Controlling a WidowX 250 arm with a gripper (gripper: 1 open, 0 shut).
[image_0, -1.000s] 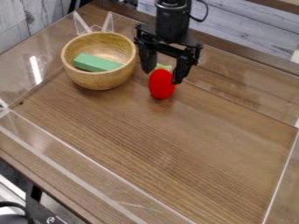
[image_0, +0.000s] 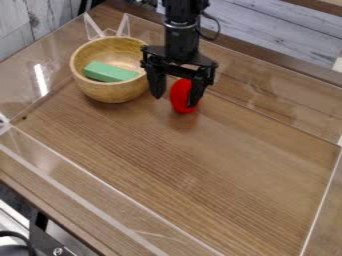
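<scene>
My black gripper (image_0: 178, 82) hangs at the upper middle of the camera view, open, its fingers lowered around a red rounded object (image_0: 186, 98) on the wooden table. The fingers partly cover the red object; whether they touch it cannot be told.
A wooden bowl (image_0: 98, 54) with a green block (image_0: 110, 72) inside stands just left of the gripper. The front and right of the table (image_0: 201, 180) are clear. A white edge runs along the table's near side.
My gripper has come forward and down over the red object. A pale yellowish item seen behind the red object earlier is now hidden.
</scene>
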